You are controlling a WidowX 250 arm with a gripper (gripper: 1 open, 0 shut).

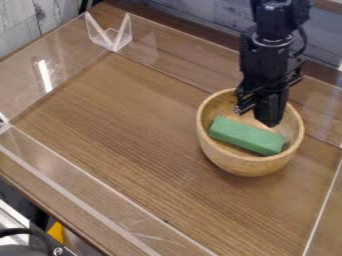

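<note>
A wooden bowl (214,155) sits on the right half of the table, holding a green block (246,135). My black gripper (258,106) reaches down over the bowl's back part, above and behind the block. It looks shut, with nothing visible between its fingers. Part of the bowl's back interior is hidden behind it.
A clear, open-topped container (111,33) stands at the back left. The wooden table (114,130) is bare across the left and middle. Along the back runs a grey wall.
</note>
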